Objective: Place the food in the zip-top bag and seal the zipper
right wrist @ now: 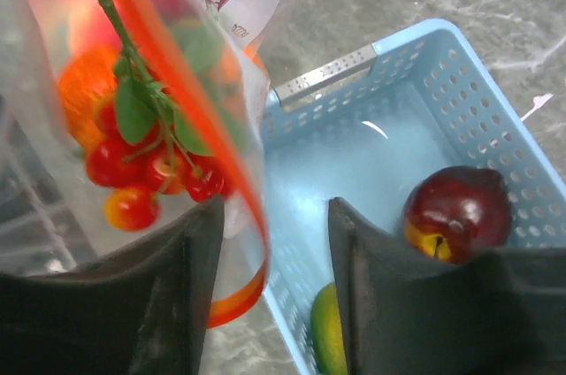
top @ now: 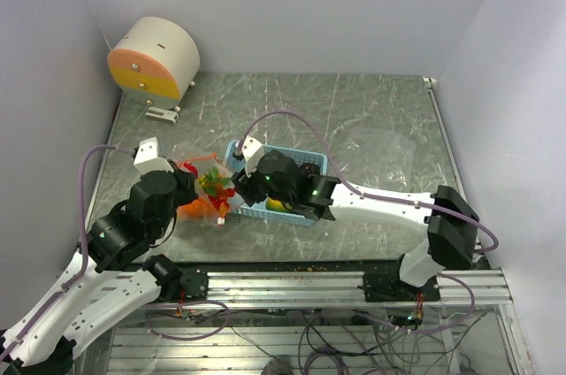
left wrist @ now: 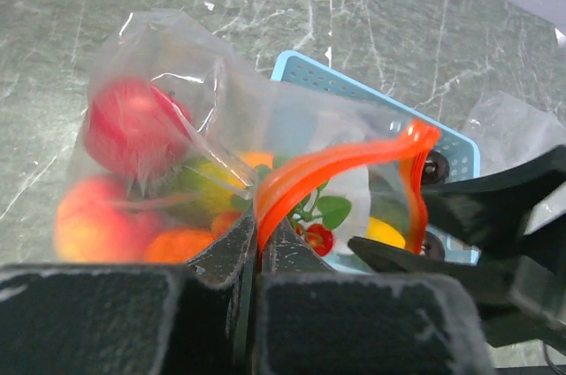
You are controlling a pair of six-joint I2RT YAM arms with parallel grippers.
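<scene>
The clear zip top bag [top: 205, 187] with an orange zipper edge [left wrist: 336, 164] stands at the left of the blue basket [left wrist: 323, 79]. Inside it are red fruit [left wrist: 134, 127], an orange [right wrist: 84, 92] and cherry tomatoes [right wrist: 133, 163] on a green stem. My left gripper is shut on the bag's orange edge. At the mouth's far side, my right gripper is part open. The orange edge runs close by its left finger, partly within the gap; whether they touch, I cannot tell. The bag's mouth gapes.
In the basket lie a dark red fruit [right wrist: 458, 207] and a green one [right wrist: 327, 331]. A flat clear bag [top: 380, 156] rests on the counter at right. A cream rounded box [top: 155, 61] stands at back left. The back counter is otherwise free.
</scene>
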